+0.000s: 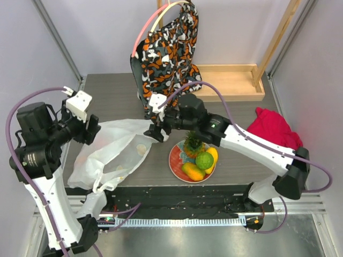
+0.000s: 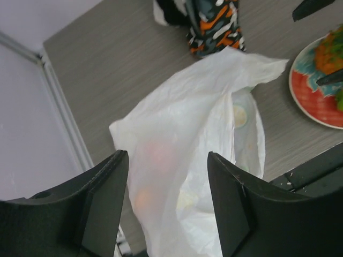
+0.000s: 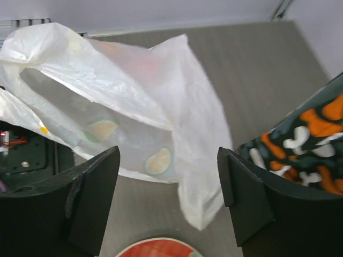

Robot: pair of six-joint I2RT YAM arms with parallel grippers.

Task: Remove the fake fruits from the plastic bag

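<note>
The white plastic bag (image 1: 110, 150) lies crumpled on the left of the table, its opening toward the right; in the left wrist view red shapes show faintly through its plastic (image 2: 161, 160). My left gripper (image 1: 86, 131) hangs above the bag's left side, part open, nothing seen between its fingers. My right gripper (image 1: 158, 128) is open at the bag's right end, empty. A red plate (image 1: 177, 167) holds a pineapple (image 1: 193, 142), green round fruit (image 1: 204, 159) and yellow fruits (image 1: 192, 172).
A camouflage bag (image 1: 166, 53) hangs at the back beside a wooden tray (image 1: 230, 83). A red cloth (image 1: 273, 128) lies at the right. The table's front edge is just below the plate.
</note>
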